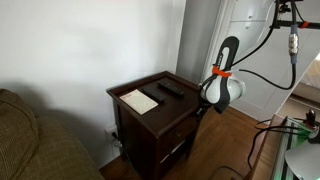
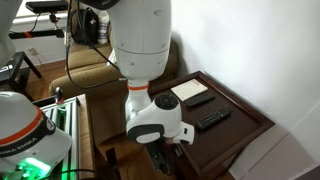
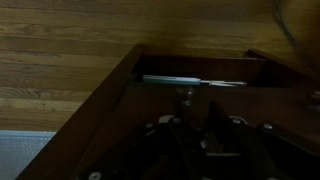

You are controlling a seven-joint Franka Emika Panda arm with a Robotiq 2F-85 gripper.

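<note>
A dark wooden nightstand stands against the white wall, its drawer side facing the arm. My gripper is low at the far end of the drawer front; in the second exterior view the white wrist partly covers that spot. In the wrist view, a drawer stands part open with pale, silvery items inside. A shiny round knob shows on its front, right by the fingertips. The gripper looks shut at this knob, though the darkness hides much of the contact.
On the nightstand top lie a pale notepad and two black remotes. A brown couch is at the left. Loose cables run across the floor at the right. Bare wooden floor lies beside the drawers.
</note>
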